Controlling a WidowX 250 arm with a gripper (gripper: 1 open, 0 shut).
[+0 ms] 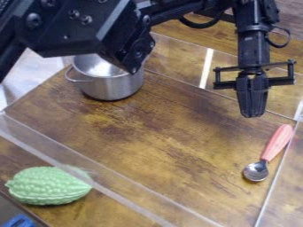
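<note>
My gripper (251, 99) hangs at the upper right, pointing down over the wooden surface, above and a little left of a spoon (268, 151) with a pink handle. Its dark fingers are shut. A steel pot (109, 83) stands at the upper left, partly behind the arm. A pale green bitter melon (48, 184) lies at the lower left.
The middle of the wooden surface (154, 155) is clear. Clear strips run along its sides. A blue object (17, 221) shows at the bottom left corner.
</note>
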